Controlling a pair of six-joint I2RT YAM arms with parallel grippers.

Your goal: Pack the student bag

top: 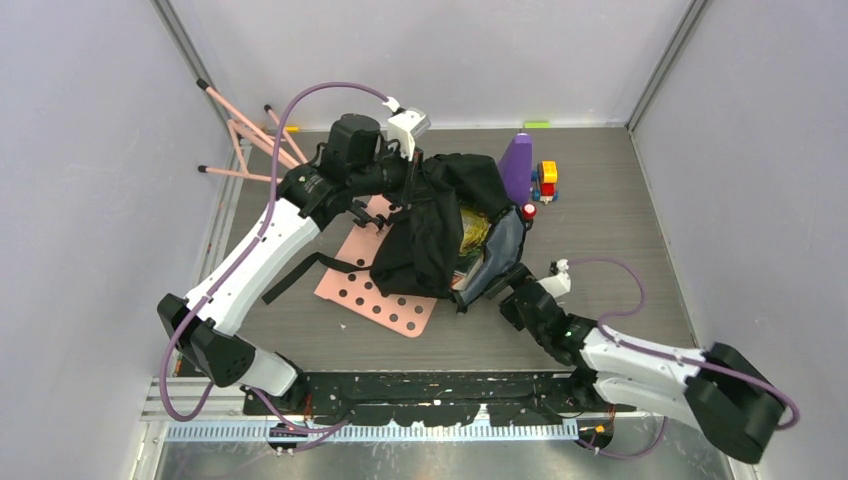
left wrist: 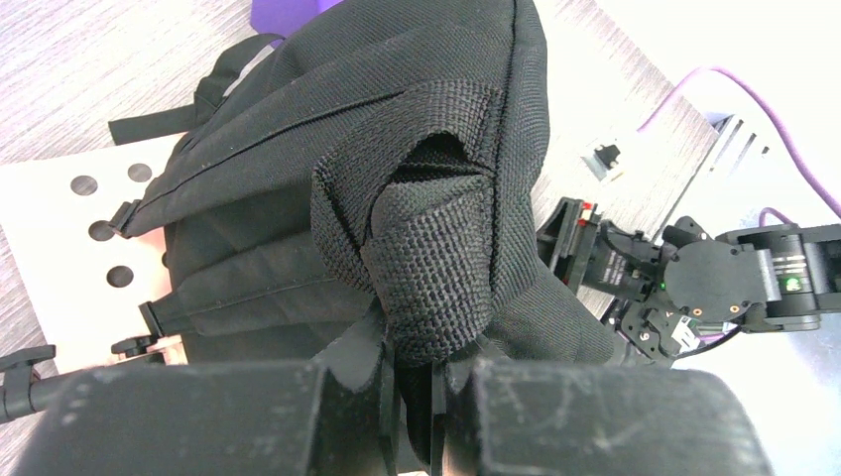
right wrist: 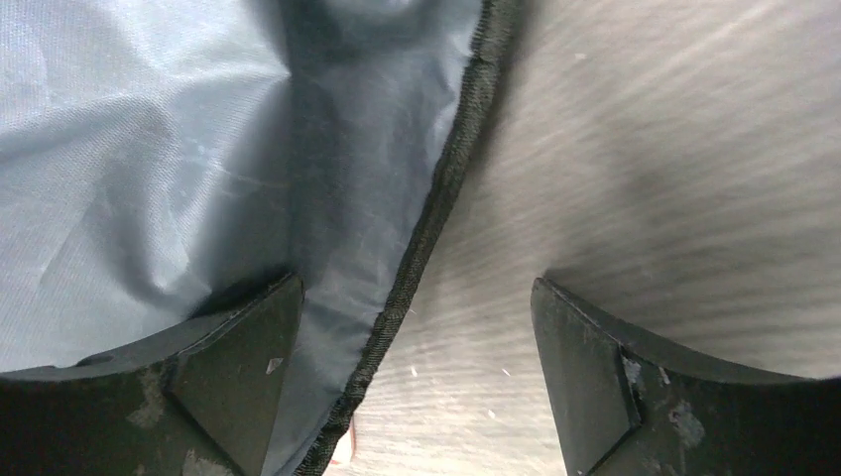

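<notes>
A black student bag (top: 420, 250) lies partly on the pink perforated board (top: 375, 310), its mouth open on yellow and other contents inside, a grey lining flap (top: 490, 260) along its right side. My left gripper is shut on the bag's black webbing (left wrist: 426, 258), high on the bag's left. My right gripper (top: 505, 285) is low at the flap's front end; in the right wrist view its fingers are apart, with the flap's black-edged grey fabric (right wrist: 347, 188) between and beside them.
A purple object (top: 516, 165), a toy truck (top: 547, 178) and a red-topped item (top: 529, 211) stand at the back right. Pink legs (top: 250, 130) lean at the back left wall. Bare table lies right and front.
</notes>
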